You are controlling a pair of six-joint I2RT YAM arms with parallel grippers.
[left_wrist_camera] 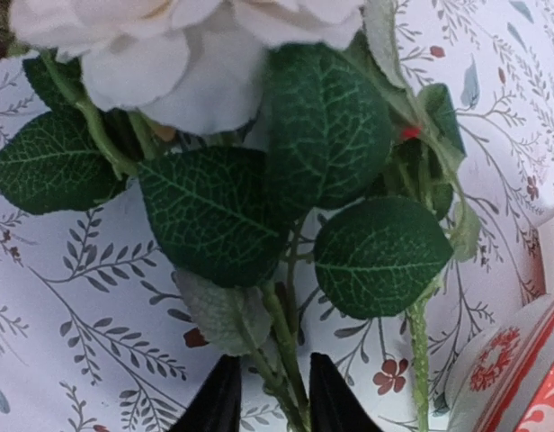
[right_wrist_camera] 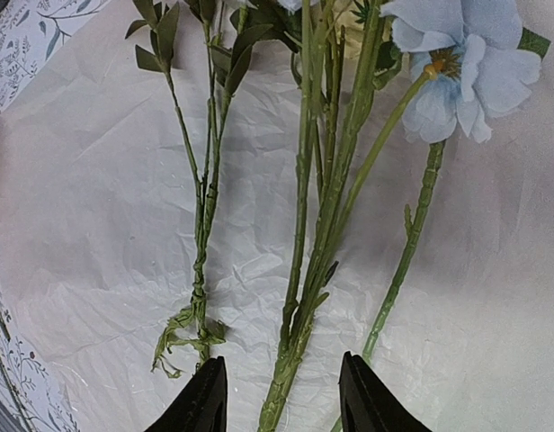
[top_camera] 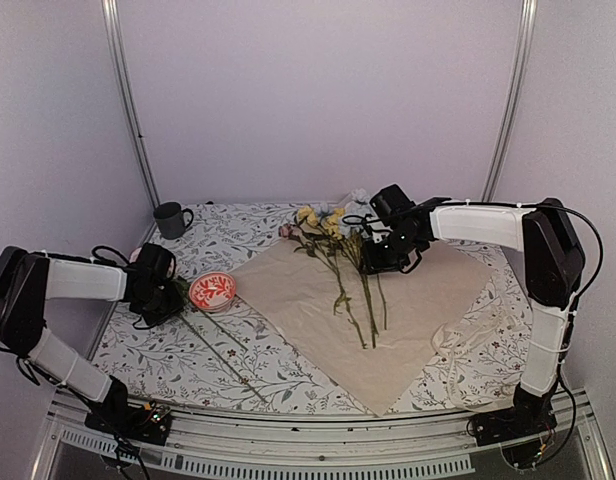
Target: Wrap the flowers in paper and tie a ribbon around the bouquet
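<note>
Two loose stems (top_camera: 226, 362) run from under my left gripper (top_camera: 178, 300) toward the front. In the left wrist view a white flower (left_wrist_camera: 187, 63) with dark leaves (left_wrist_camera: 380, 256) lies ahead of the fingers (left_wrist_camera: 225, 396). Its stem (left_wrist_camera: 281, 342) passes between the parted fingertips, with gaps showing on both sides. On the paper sheet (top_camera: 278, 285) lies a bunch of yellow, pink and blue flowers (top_camera: 323, 215). My right gripper is open over it. The bunched stems (right_wrist_camera: 299, 324) run between its fingers, and a blue flower (right_wrist_camera: 475, 63) lies to the right.
A red-and-white bowl (top_camera: 212, 291) stands just right of the left gripper. Behind it is a dark mug (top_camera: 171, 220). A pale ribbon (top_camera: 453, 365) lies loosely at the right of the sheet. The table's front left (top_camera: 153, 375) has free room.
</note>
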